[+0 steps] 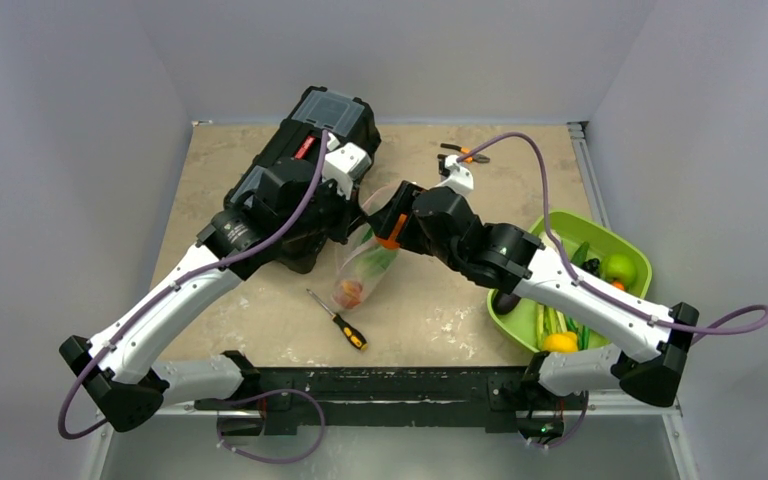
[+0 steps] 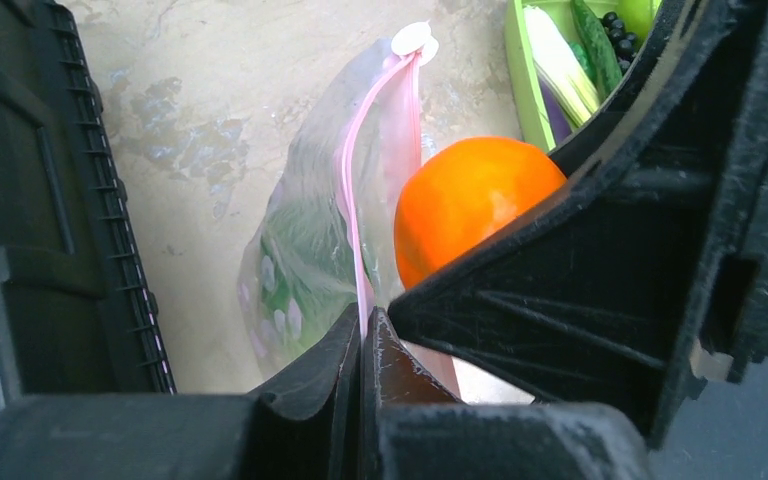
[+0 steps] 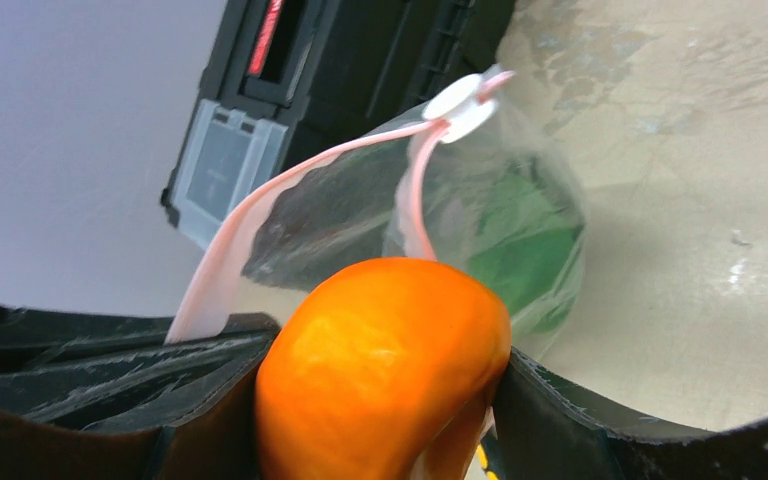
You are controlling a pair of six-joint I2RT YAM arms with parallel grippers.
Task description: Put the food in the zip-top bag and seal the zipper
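Note:
A clear zip top bag point(image 1: 355, 280) with pink zipper and white slider point(image 3: 458, 108) holds green and reddish food. In the left wrist view my left gripper is shut on the bag's pink zipper edge. Just beside it, my right gripper point(image 1: 395, 215) holds an orange round vegetable point(image 3: 380, 370) between its fingers, at the bag's mouth; the vegetable partly hides the opening.
A green tub point(image 1: 610, 250) of vegetables stands at the right. A black toolbox point(image 1: 290, 140) sits behind the left arm. A screwdriver point(image 1: 350, 332) lies in front of the bag, and pliers point(image 1: 475, 155) lie at the back.

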